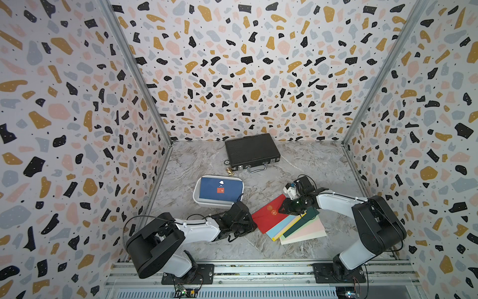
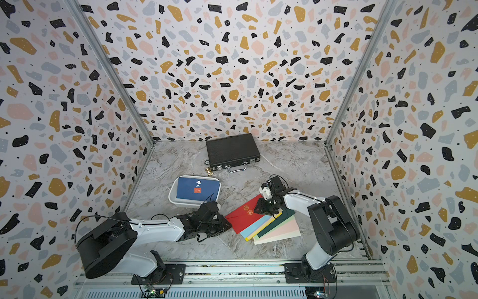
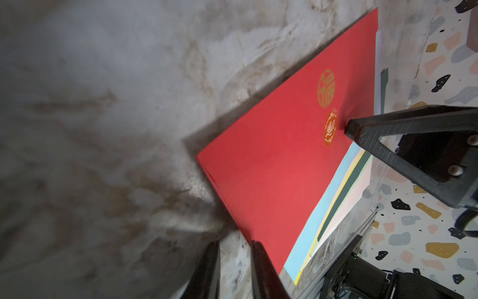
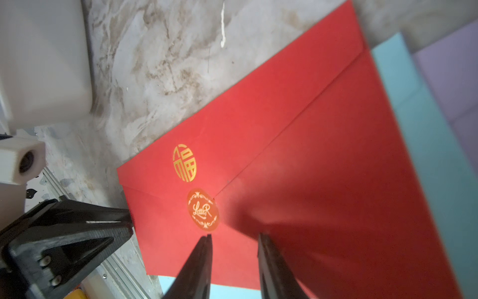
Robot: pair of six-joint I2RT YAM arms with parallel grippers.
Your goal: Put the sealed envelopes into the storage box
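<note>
The white storage box [image 1: 195,198] stands at the left with a dark blue, red-patched envelope [image 1: 209,188] in it. Right of the box, a red envelope [image 1: 266,218] with gold seals tops a fan of light blue [image 3: 304,239], yellow, dark green [image 3: 340,203], pale pink and lilac [image 4: 450,72] ones. My left gripper is at the red envelope's near left edge. One fingertip overlaps that edge, but marble shows between the fingers, so its grip is unclear. Right gripper is over the red envelope's face, fingers apart, nothing visible between them; contact is unclear.
A closed black briefcase [image 1: 253,150] lies at the back, with a small gold item [image 1: 230,171] in front of it. Both arms are close together around the stack. Bare marble [image 1: 313,159] extends across the back right.
</note>
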